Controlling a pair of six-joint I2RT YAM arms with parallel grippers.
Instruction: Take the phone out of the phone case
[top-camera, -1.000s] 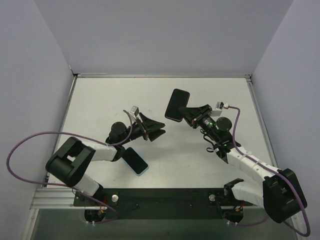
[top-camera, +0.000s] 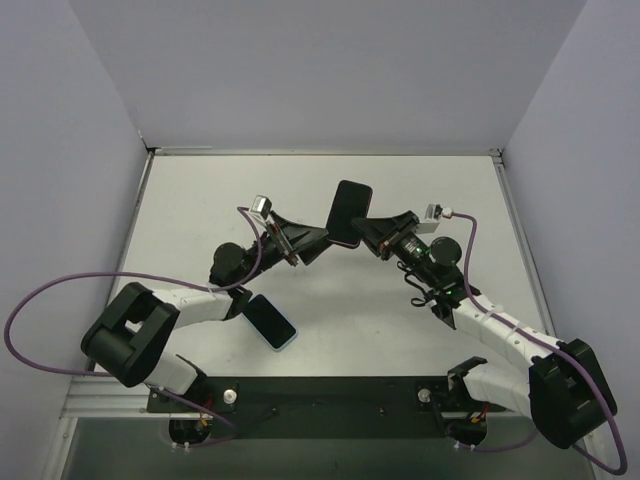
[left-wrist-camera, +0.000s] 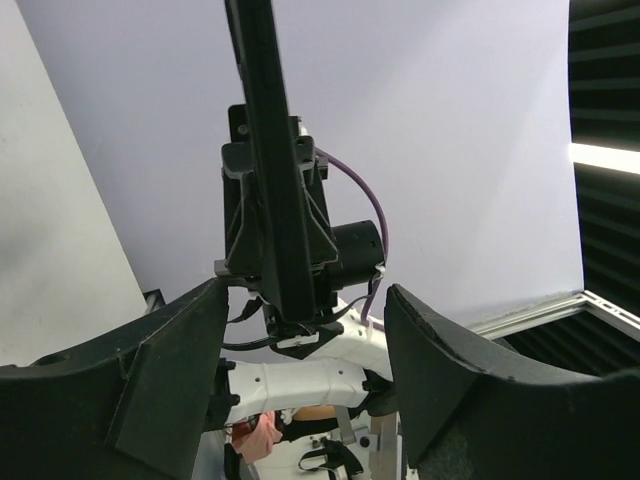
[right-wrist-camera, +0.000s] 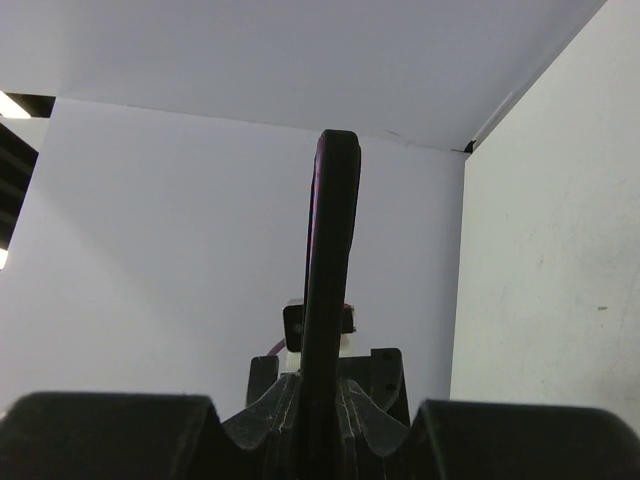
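Observation:
A black phone-shaped slab, apparently the phone in its case, is held up above the table with my right gripper shut on its lower right edge. Seen edge-on in the right wrist view, the slab rises from between the finger pads, a thin purplish gleam along one side. At its lower left corner is my left gripper. In the left wrist view the left fingers stand apart, with the slab's edge in line with the gap; whether they touch it cannot be told.
A second dark phone-like slab with a pale blue rim lies flat on the white table, near the left forearm. The far part of the table is bare. Grey walls close in the sides and back.
My left gripper has moved up to the slab's lower left corner, narrowing the gap that stood between them, and its fingers look closer together. The held slab has shifted slightly left and turned a little.

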